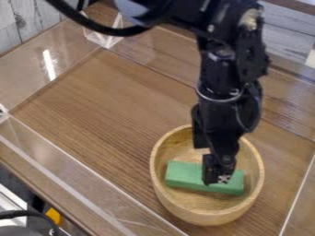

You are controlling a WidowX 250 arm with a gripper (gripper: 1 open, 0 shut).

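A tan round bowl [167, 201] holds a green rectangular block [189, 177] lying in its lower part. The black gripper [218, 168] hangs down into the bowl over the block's right portion, its fingers open. It partly hides the block and the back of the bowl. Whether the fingertips touch the block is hard to tell.
The wooden table [87, 101] is largely clear to the left and behind. A small white object [109, 29] sits at the far back left. Clear panels edge the table at left, and a black and yellow object lies at the lower left corner.
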